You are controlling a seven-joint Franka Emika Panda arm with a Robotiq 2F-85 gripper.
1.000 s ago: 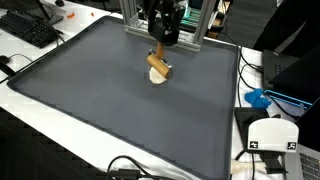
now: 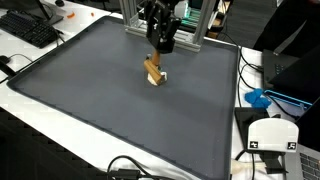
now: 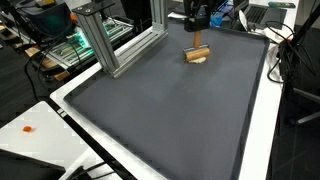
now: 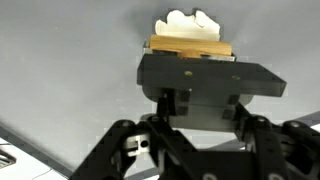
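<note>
A wooden piece with a rounded, roller-like shape (image 3: 197,54) sits at the far part of the grey work surface, with an upright brown part (image 3: 197,39) rising from it. Beneath and beside it shows a cream, irregular flat thing (image 4: 187,25). My gripper (image 2: 160,43) is directly above the wooden piece. From the wrist, a dark flat bar (image 4: 210,76) covers much of the wood (image 4: 190,45). My fingers reach to this bar from below in the picture; whether they grip anything is hidden.
A white-framed stand (image 2: 200,50) is behind the arm. On the right are a blue item (image 2: 258,98) and a white device (image 2: 272,135); a keyboard (image 2: 28,30) lies at far left. The front and middle of the grey surface (image 3: 165,115) are clear.
In exterior view 1 my gripper has shifted slightly left and down. The wooden piece has moved a little left and stands steeper, with less of the cream thing showing on its left.
</note>
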